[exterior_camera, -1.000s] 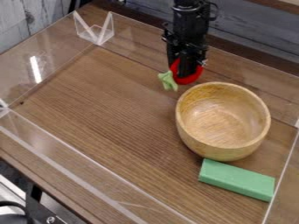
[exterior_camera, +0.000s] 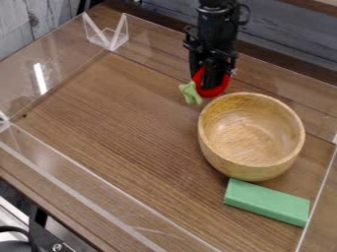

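My gripper reaches down from the black arm at the top centre and is shut on a red object, which has a small pale green piece at its lower left. The object is partly hidden by the gripper, so its full shape is unclear. It sits just above and behind a round wooden bowl.
A green block lies at the front right. A clear plastic item stands at the back left. The wooden table is open across its left and middle.
The gripper and the red object have shifted very slightly; otherwise the scene looks the same.
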